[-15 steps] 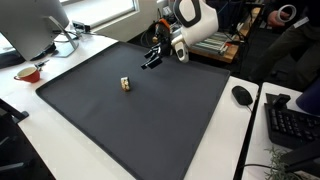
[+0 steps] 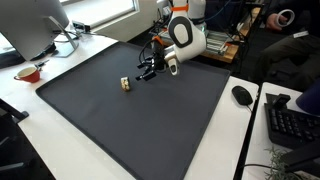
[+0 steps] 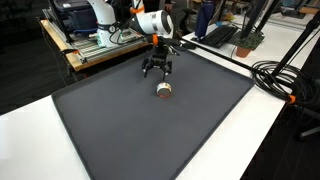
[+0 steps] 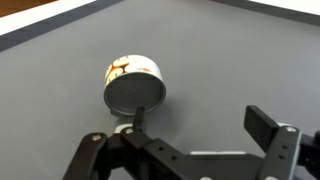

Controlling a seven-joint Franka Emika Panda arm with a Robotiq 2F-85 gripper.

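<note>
A small round container, white with an orange pattern [image 4: 134, 68], is on the dark grey mat [image 3: 170, 130]. Its dark round end faces the camera in the wrist view; whether that end is hollow I cannot tell. The same container [image 2: 125, 84] appears left of my gripper [image 2: 147, 72] in exterior view 1, and below the gripper [image 3: 157, 69] in exterior view 2. The fingers stand wide apart in the wrist view, nothing between them; my gripper is open. The container sits apart from it, ahead of the left finger [image 4: 138, 122].
A red cup [image 2: 28, 74] stands far left on the white table. To the right are a black mouse [image 2: 242, 96] and keyboard [image 2: 291, 127]. Coiled black cable [image 3: 285, 80] lies beyond the mat's edge. Most of the mat is bare.
My gripper has come down a little towards the mat, and the arm above it has shifted its pose. The container has stayed in place.
</note>
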